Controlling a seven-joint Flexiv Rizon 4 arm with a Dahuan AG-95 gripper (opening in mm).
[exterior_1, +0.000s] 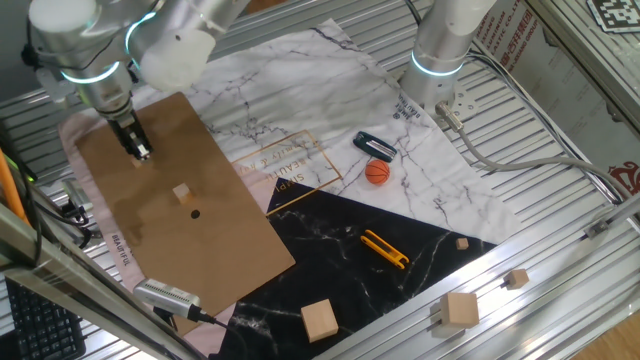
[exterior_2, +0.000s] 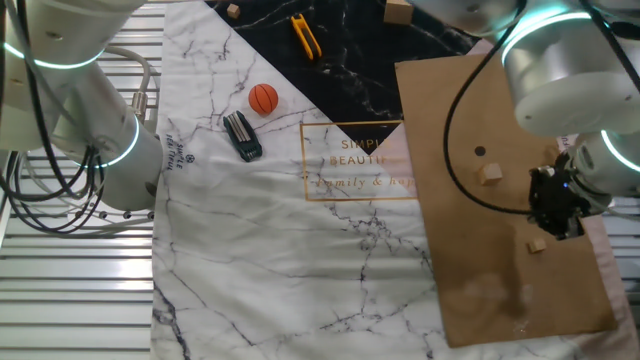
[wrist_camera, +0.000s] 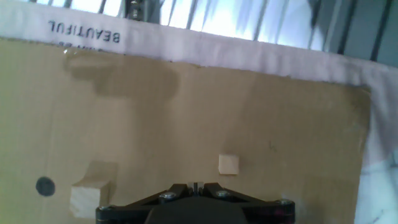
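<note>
My gripper is shut, its black fingertips together and nothing visible between them. It hangs over the brown cardboard sheet (exterior_1: 240, 245), close to a small wooden cube (wrist_camera: 228, 164). In the wrist view that cube sits just beyond the fingertips and a little to their right; exterior view 2 also shows the small cube (exterior_2: 537, 245) beside the gripper (exterior_2: 562, 232). A larger wooden block (exterior_1: 182, 193) rests on the cardboard near a dark round spot (exterior_1: 196, 214). Exterior view 1 has the small cube mostly hidden behind the fingers.
Right of the cardboard lie an orange ball (exterior_1: 377, 172), a dark stapler-like object (exterior_1: 375, 146) and a yellow cutter (exterior_1: 385, 249). Several wooden blocks, including a large one (exterior_1: 319, 320), are near the front edge. My own arm's base (exterior_1: 432, 85) stands at the back. The white marble cloth is mostly clear.
</note>
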